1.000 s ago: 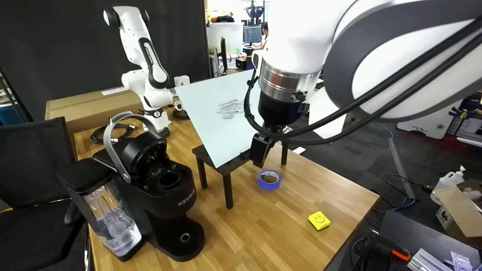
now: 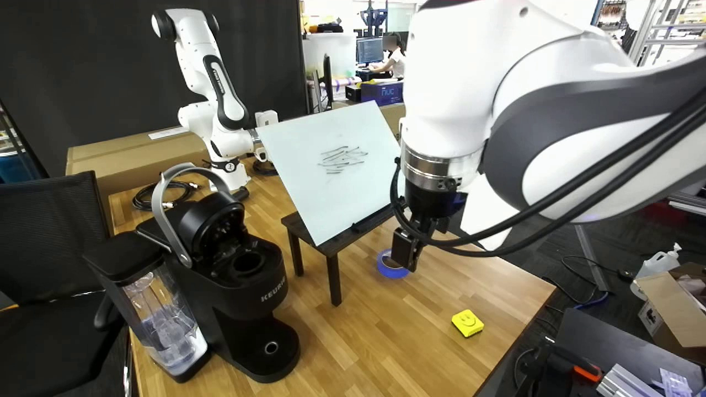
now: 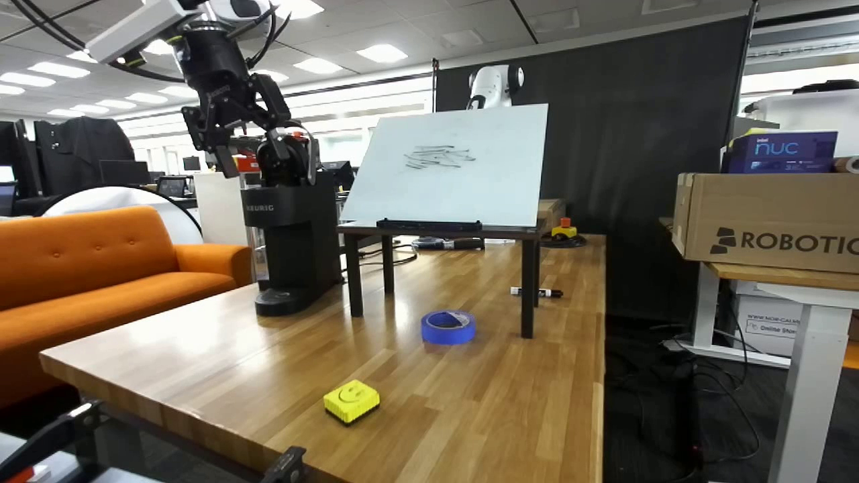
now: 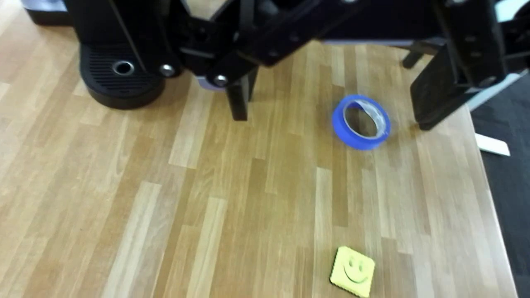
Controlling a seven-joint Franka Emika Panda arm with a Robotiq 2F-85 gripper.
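My gripper is open above the table, its two fingers wide apart with nothing between them. In exterior view 2 the gripper (image 3: 256,161) shows high on the left, in front of the coffee machine's raised lid. On the tabletop lies a yellow block with a smiley face (image 2: 468,323), near the table's edge and clear of the fingers. A blue tape roll (image 3: 448,327) rests flat nearby; in exterior view 1 a finger partly covers it. Scribbled black lines mark the whiteboard (image 3: 451,189), which leans on a small dark stand (image 2: 317,241).
The black coffee machine (image 2: 238,284) stands open, with a water tank (image 2: 162,317) beside it. A marker (image 3: 537,292) lies near a stand leg. Behind the board is a second white arm (image 2: 218,99). Bare wood surrounds the yellow block.
In exterior view 1 my arm and gripper have shifted right and lower, now overlapping the tape roll in the picture. The block, roll and board have stayed in place.
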